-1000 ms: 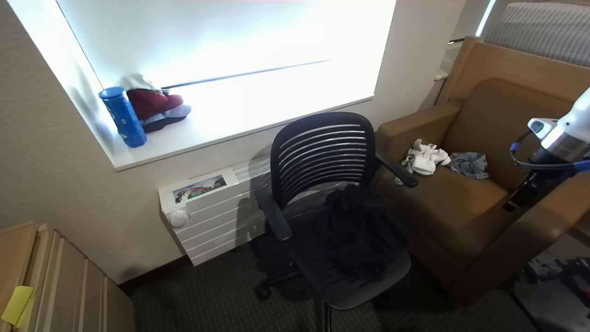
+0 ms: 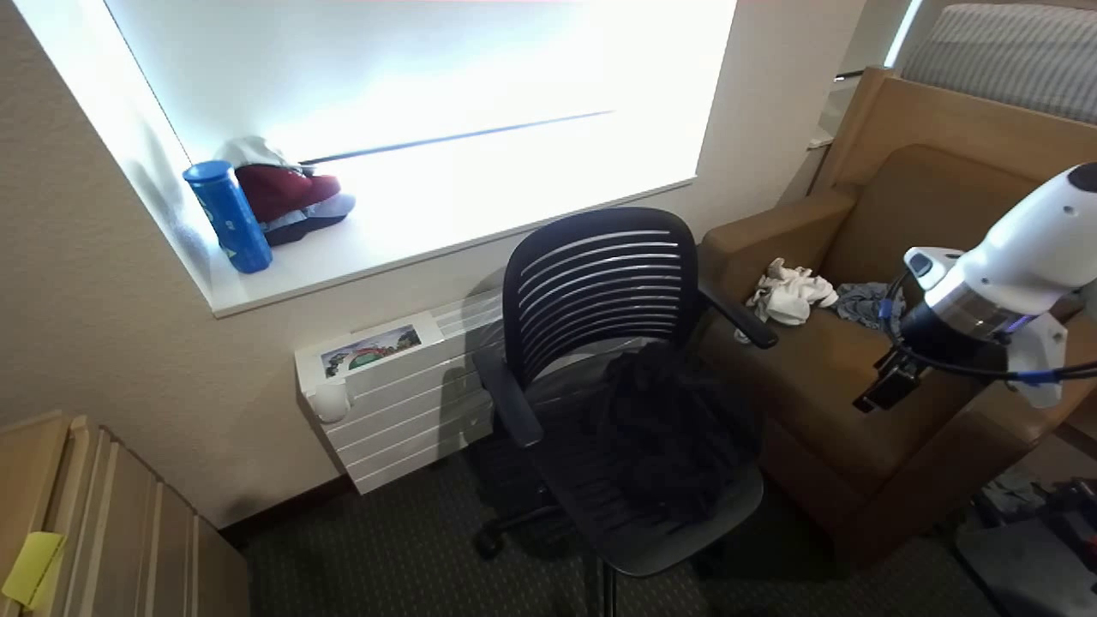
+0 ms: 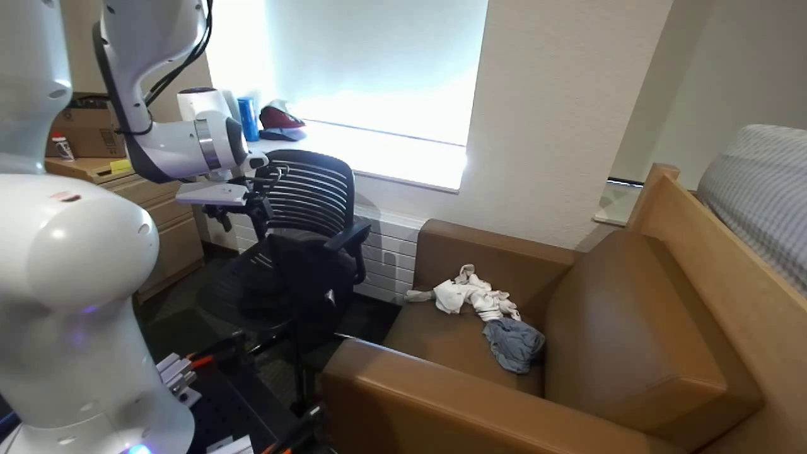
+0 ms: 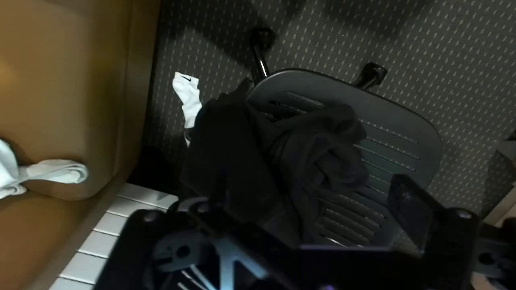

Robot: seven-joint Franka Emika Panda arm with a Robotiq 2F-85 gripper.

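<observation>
In the wrist view my gripper stands open above the office chair, its fingers wide apart with nothing between them. Below lies a heap of dark clothing [image 4: 309,150] on the black slatted chair seat [image 4: 392,140]. A white sock [image 4: 187,94] with a black logo shows beside the heap, near the armchair; its lower end is hidden by the dark cloth. On the brown armchair rest a crumpled white cloth bundle [image 3: 473,292] and a grey-blue cloth [image 3: 514,344], both clear of the gripper.
The chair's backrest [image 2: 607,283] and armrests [image 2: 740,314] rise around the seat. A white radiator [image 2: 411,411] runs behind it under the window sill [image 2: 452,231], which holds a blue can [image 2: 228,218] and caps [image 2: 288,190]. The brown armchair [image 3: 454,393] stands alongside.
In exterior view 1 the arm and gripper have moved left, from over the armchair's near armrest towards the office chair. The clothing and furniture look unmoved.
</observation>
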